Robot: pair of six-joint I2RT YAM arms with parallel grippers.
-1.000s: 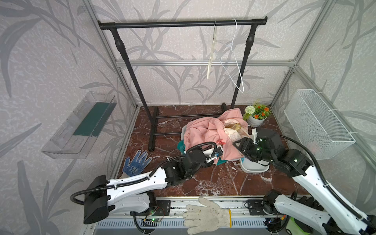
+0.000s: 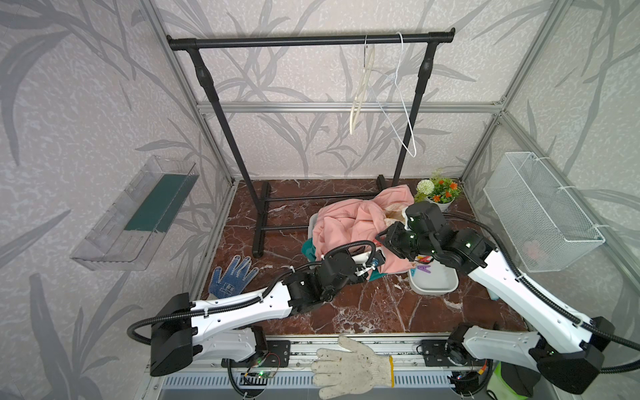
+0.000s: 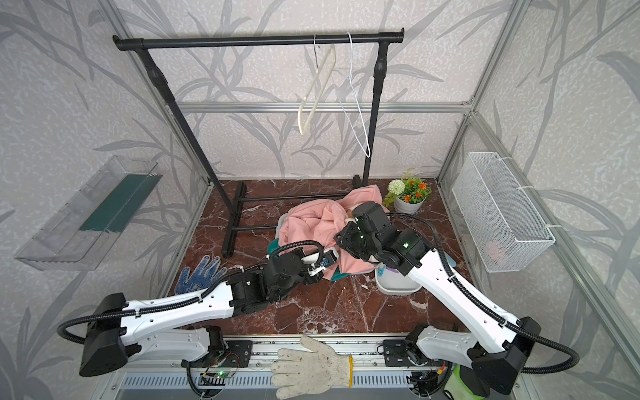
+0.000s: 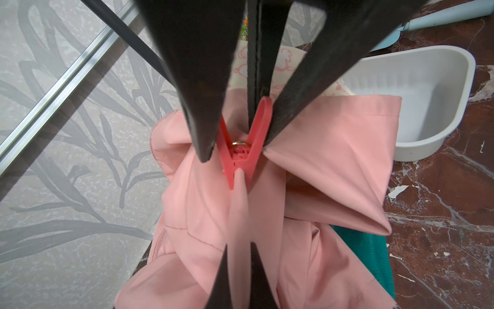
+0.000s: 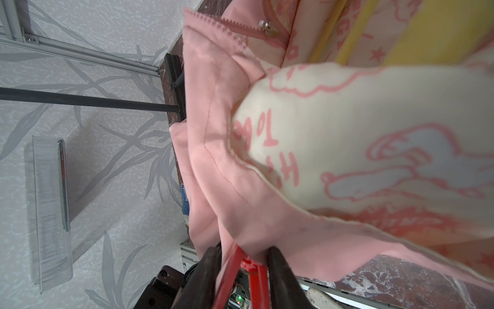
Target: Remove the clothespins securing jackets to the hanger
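The pink jacket lies in a heap on the table. A red clothespin clips a narrow fold of it, handles upward. My right gripper is part open, its fingers on either side of the clothespin's handles. Below the clothespin, my left gripper is shut with the pink fold between its fingers. In both top views the arms' ends largely cover the clothespin. On the rack, an off-white hanger and a white wire hanger hang without clothes.
Beside the jacket is a white tray; a purple clothespin shows in it. A flower pot stands behind. A wire basket hangs on the right side wall, a clear plastic shelf on the left one; a blue glove lies left. The front-middle table is clear.
My right gripper has moved left and inward from beside the tray, over the red clothespin. The left arm has shifted slightly. The off-white hanger has turned on the bar.
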